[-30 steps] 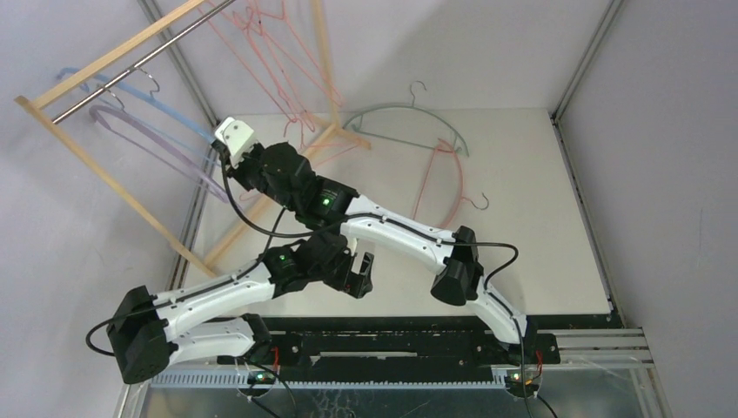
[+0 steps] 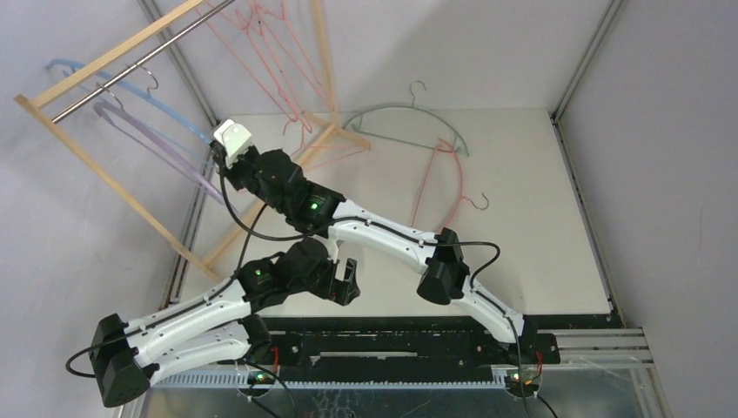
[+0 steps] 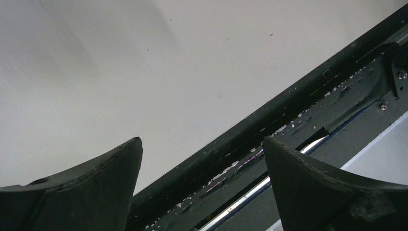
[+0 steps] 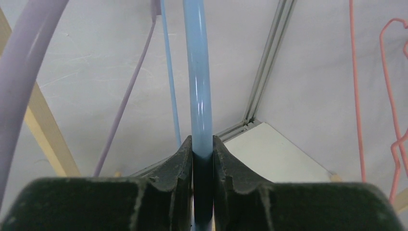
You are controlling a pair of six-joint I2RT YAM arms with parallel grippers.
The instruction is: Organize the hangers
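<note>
A wooden rack with a steel rail [image 2: 174, 39] holds pink hangers [image 2: 274, 65], a blue hanger [image 2: 157, 104] and a lilac hanger [image 2: 152, 150]. My right gripper is at the blue hanger, whose bar [image 4: 197, 72] runs vertically between its nearly closed fingers; whether it grips firmly is unclear. The lilac hanger [image 4: 26, 72] is close on the left in the right wrist view. My left gripper points down over the bare table near its front edge, open and empty.
A green hanger [image 2: 400, 139] and a pink hanger [image 2: 457, 187] lie on the white table [image 2: 531, 244] at the back and middle. The table's right side is clear. A dark rail [image 3: 260, 125] borders the front edge.
The left arm has moved left and slightly down in the top view. The right arm has shifted slightly left, with small motion of the blue hanger.
</note>
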